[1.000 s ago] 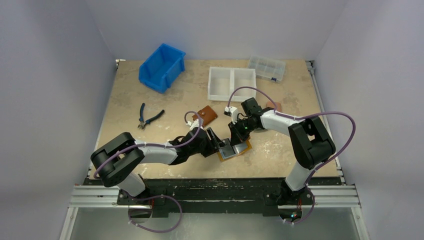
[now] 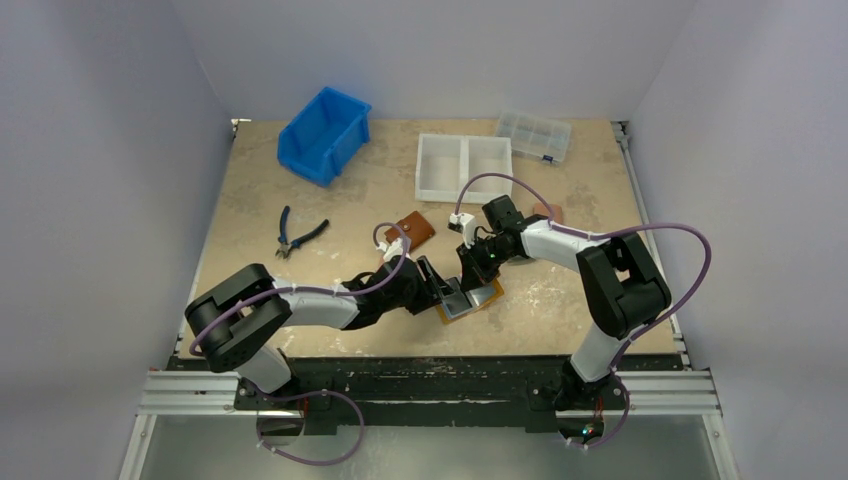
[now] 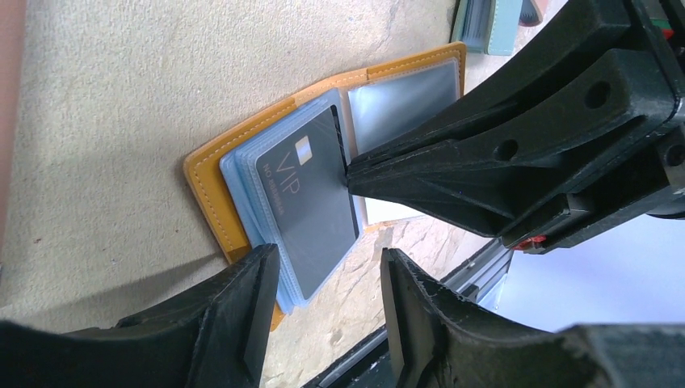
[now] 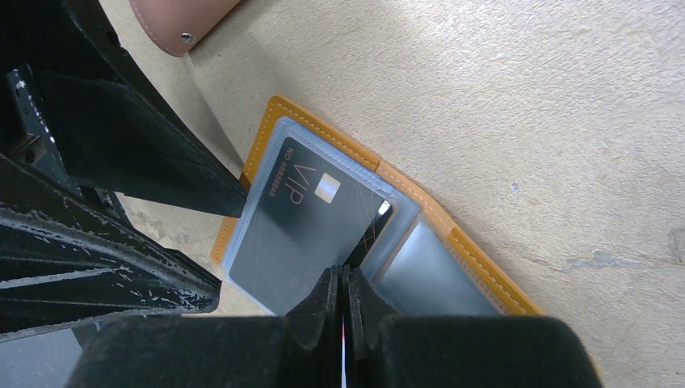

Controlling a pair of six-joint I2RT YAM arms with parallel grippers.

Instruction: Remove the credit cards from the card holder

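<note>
The tan card holder (image 3: 212,194) lies open on the table, clear sleeves on both halves; a dark grey VIP card (image 3: 299,226) sits in one sleeve. My right gripper is shut, its tips pressed at the striped edge of that card, with the card's edge or sleeve apparently between them; exactly what is held is hard to tell. My left gripper stands open over the holder's outer edge, one finger either side of the lower part of the card, nothing held.
A brown wallet (image 2: 410,230) lies behind the holder, blue pliers (image 2: 298,238) at the left. A blue bin (image 2: 320,140), a white divided tray (image 2: 440,165) and a clear box (image 2: 534,135) stand at the back. The left of the table is mostly clear.
My left gripper has shifted very slightly rightward, toward the holder. The right arm and the holder look unchanged.
</note>
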